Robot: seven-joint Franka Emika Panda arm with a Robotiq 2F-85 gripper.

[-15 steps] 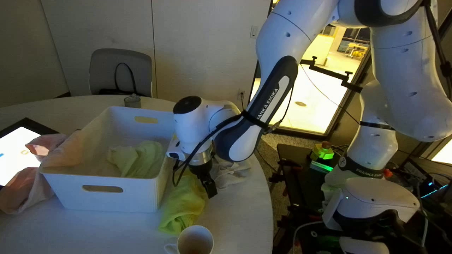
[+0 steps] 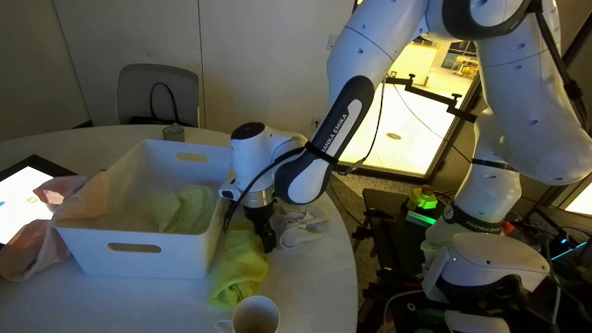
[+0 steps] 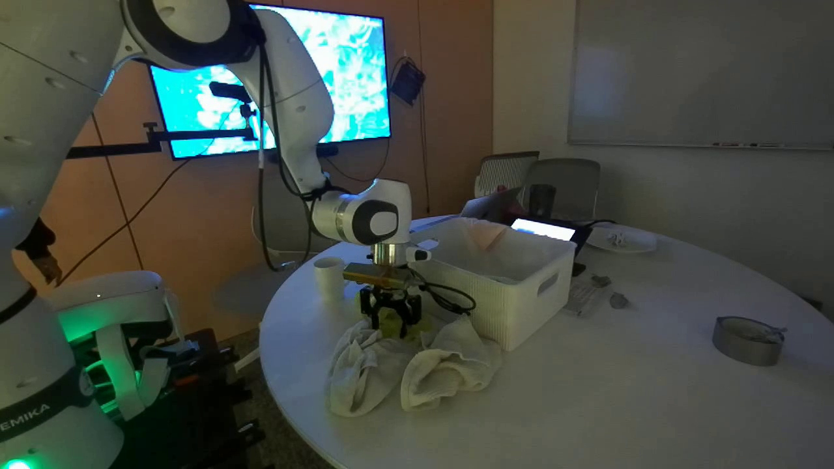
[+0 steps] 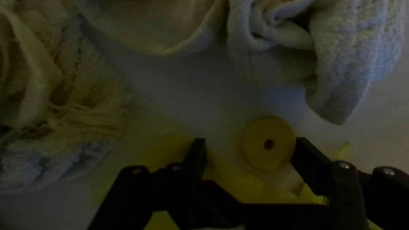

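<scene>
My gripper points down with its fingers apart. Nothing is clearly pinched between them in the wrist view, though a round yellow disc (image 4: pixel 260 155) with a dark hole shows beside the right finger; I cannot tell what it belongs to. A yellow-green cloth (image 2: pixel 238 269) lies on the table beside the white bin (image 2: pixel 166 255), and the gripper is low at its edge in exterior view 1. Crumpled whitish cloths (image 3: pixel 453 363) lie close by, at the top and left of the wrist view. Another pale green cloth (image 2: pixel 191 211) rests inside the bin.
A white mug (image 2: pixel 255 316) stands close to the yellow-green cloth. Pinkish cloth (image 2: pixel 83 202) hangs over the bin's far-left side, near a lit screen (image 2: pixel 22 194). A roll of tape (image 3: pixel 748 342) sits far off. The table's right side has a roll of tape on it in exterior view 2.
In exterior view 1 the gripper has shifted slightly left and up, nearer the yellow-green cloth, and hangs more upright. The cloths, bin and mug look unmoved.
</scene>
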